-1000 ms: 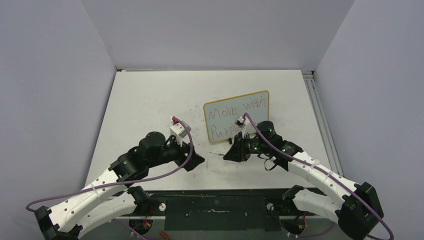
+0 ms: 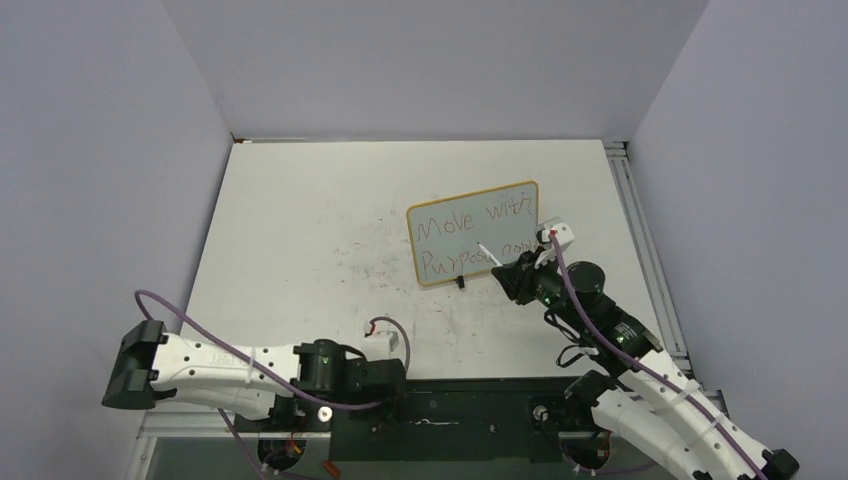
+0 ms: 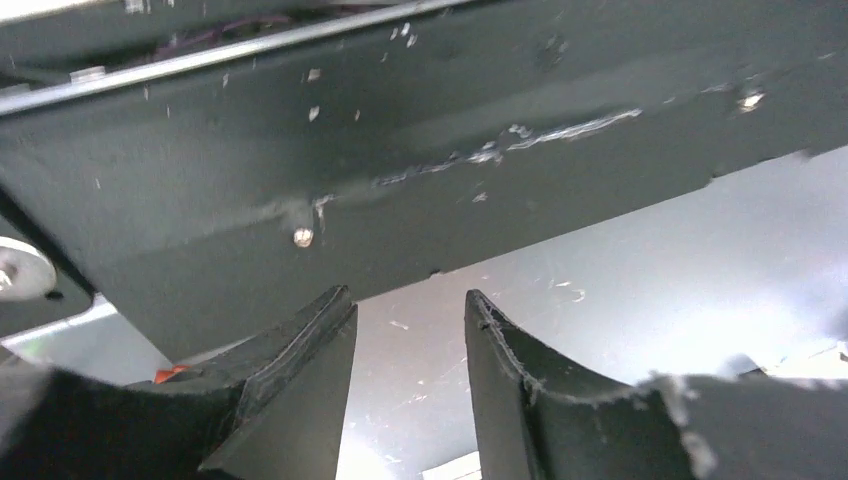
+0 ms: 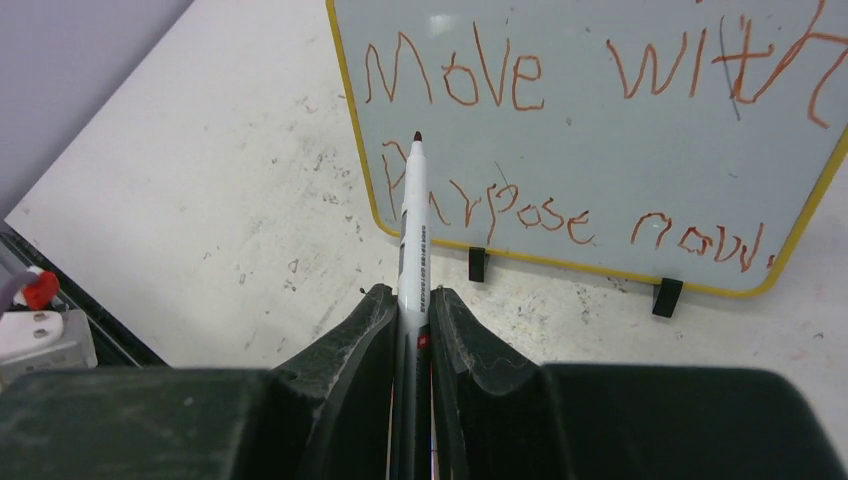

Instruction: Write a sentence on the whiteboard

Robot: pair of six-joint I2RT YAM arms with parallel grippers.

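The whiteboard (image 2: 462,230) with a yellow rim lies tilted on the table. Red-brown handwriting on it reads "Move with Purpose now" in two lines. In the right wrist view the white marker (image 4: 414,230) stands upright between the shut fingers of my right gripper, its dark tip uncapped and pointing away from me. Seen from the top, the marker (image 2: 489,254) reaches over the board's lower right part; whether the tip touches cannot be told. My left gripper has its fingers apart with nothing between them, over the table's dark front edge.
Two black clips (image 4: 667,297) sit at the board's lower edge. The white table (image 2: 300,210) is clear on the left and behind the board. A dark front beam (image 2: 450,420) runs below it. Walls close in on both sides.
The left arm has swung back toward the front edge, away from the board. My right gripper has moved rightward and farther back with the marker, now over the board. The writing looks unchanged where visible.
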